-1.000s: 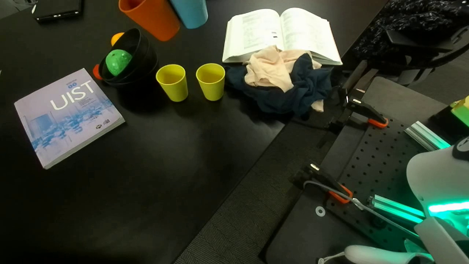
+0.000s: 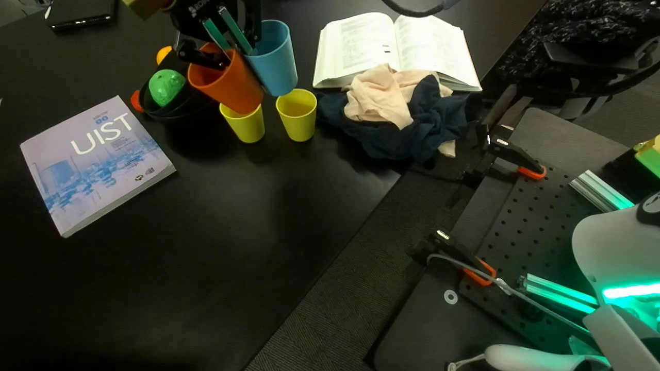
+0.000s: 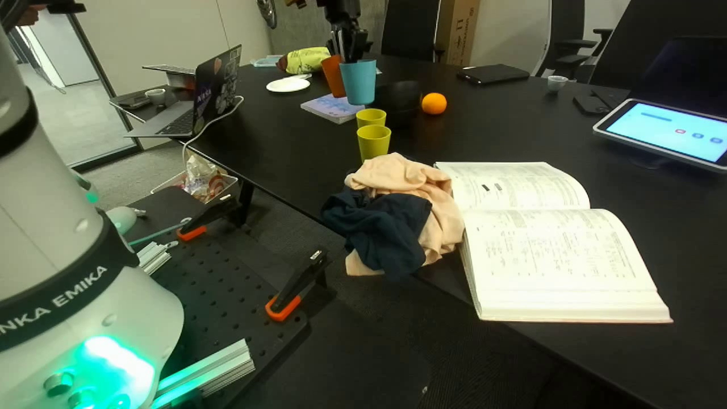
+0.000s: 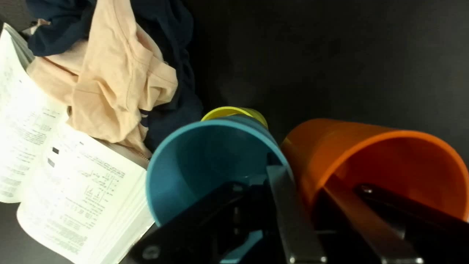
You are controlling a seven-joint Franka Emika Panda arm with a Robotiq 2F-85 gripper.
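Observation:
My gripper (image 2: 240,50) is shut on the adjoining walls of two cups. In the wrist view one finger (image 4: 288,215) reaches inside the blue cup (image 4: 176,154) and the other lies inside the orange cup (image 4: 316,145). Both cups are off the table; in exterior view 1 the orange cup (image 2: 235,86) tilts, and the blue cup (image 2: 276,65) hangs beside it. Just below them two yellow cups stand upright: the left yellow cup (image 2: 249,129) is partly covered by the orange one, while the right yellow cup (image 2: 298,120) shows fully. Only a yellow rim (image 4: 231,110) peeks out in the wrist view.
Black bowls (image 2: 179,108) holding a green ball (image 2: 165,87) are left of the cups, near the UIST book (image 2: 99,164). To the right lie crumpled cloths (image 2: 386,102) and an open book (image 2: 396,46). The front stretch of table (image 2: 204,247) is bare.
The orange and blue cups have come down and nearer in exterior view 1, now above the yellow cups.

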